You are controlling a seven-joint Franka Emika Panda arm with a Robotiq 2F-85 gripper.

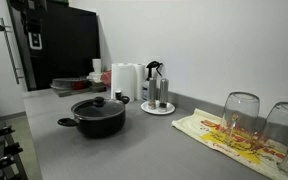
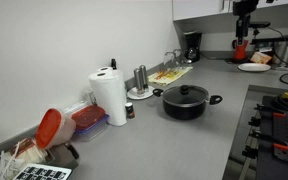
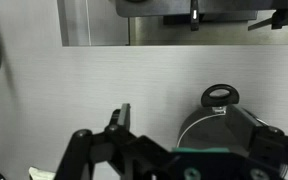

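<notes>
A black pot with a glass lid sits on the grey counter, with a handle at each side; the same lidded pot is near the middle of exterior view 2. In the wrist view part of the pot's lid shows at the lower right, largely hidden by my gripper. The fingers stand apart and the fingers are open with nothing visible between them. High above the counter, at the upper left of exterior view 1, hangs my gripper, well clear of the pot.
Two upturned glass jars stand on a yellow patterned cloth. Tall grinders on a white plate and paper towel rolls line the wall. Plastic containers and a dish rack crowd the far end. Bare counter lies before the pot.
</notes>
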